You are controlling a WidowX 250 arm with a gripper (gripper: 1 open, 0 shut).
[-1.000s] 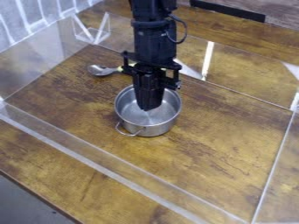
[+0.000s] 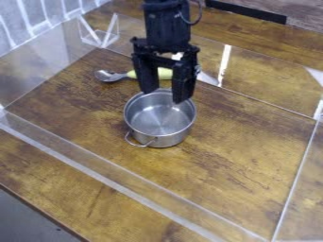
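Note:
My black gripper (image 2: 164, 83) hangs from the top centre, open, with its two fingers spread just above and behind a steel pot (image 2: 161, 123) with a wire handle at its lower left. A metal spoon (image 2: 111, 76) lies at the upper left, and a yellow object (image 2: 142, 74) lies behind the gripper, partly hidden by it.
The wooden table (image 2: 233, 170) is bounded by clear plastic panels on several sides. The front and right of the table inside them are clear. A white slatted item stands at the far upper left.
The gripper has risen from over the pot's middle toward the back, and its fingers have spread apart. More of the pot's inside now shows.

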